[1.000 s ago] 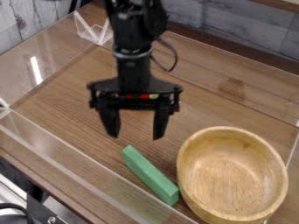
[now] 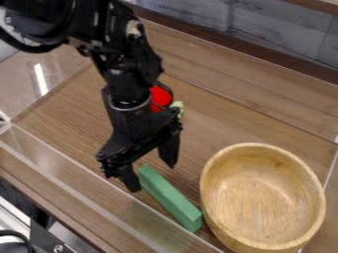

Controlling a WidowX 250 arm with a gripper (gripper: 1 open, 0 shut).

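Observation:
My black gripper (image 2: 142,168) hangs low over the table, its fingers apart, one at the left end of a green bar (image 2: 172,203) and the other behind it to the right. The green bar lies diagonally toward the lower right. A red round object (image 2: 160,97) is partly hidden behind the arm, with a small pale green item (image 2: 177,107) beside it.
A large tan bowl (image 2: 262,194) sits at the right, close to the bar. The wooden table (image 2: 251,99) is clear at the back right. A tiled wall runs along the back, and a ledge edge runs along the left.
The gripper has moved down and forward toward the green bar and turned. The bar and bowl look unchanged.

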